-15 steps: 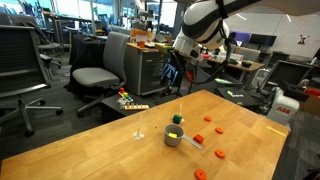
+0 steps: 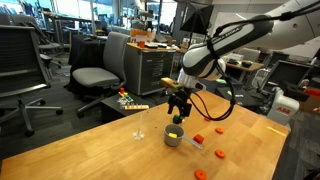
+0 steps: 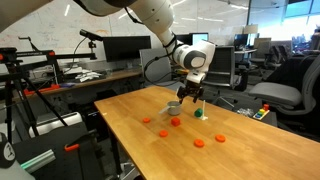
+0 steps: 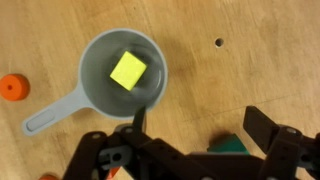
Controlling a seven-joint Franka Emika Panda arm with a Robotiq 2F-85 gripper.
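Note:
Below the open gripper is a green object (image 4: 228, 145), partly hidden by the gripper body in the wrist view. Nothing is held between the fingers. A grey pot (image 4: 97, 60) with a straight handle lies to the left of the fingers, and a yellow block (image 4: 128, 70) rests inside it. In exterior view 1, the gripper (image 2: 179, 106) hangs low over the table just above the green object (image 2: 177, 118), behind the pot (image 2: 173, 140). Exterior view 2 shows the green object (image 3: 199, 112) standing beside the pot (image 3: 172, 108).
Several orange-red pieces are scattered near the pot, among them a round one (image 4: 14, 87) by its handle and another (image 2: 200, 174) near the front. The wooden table (image 2: 80, 160) is clear on the left. Office chairs (image 2: 97, 82) stand beyond its far edge.
The arm has come down and slightly forward, from high above the table to just over the green object. The pot, green object and orange-red pieces stay where they were.

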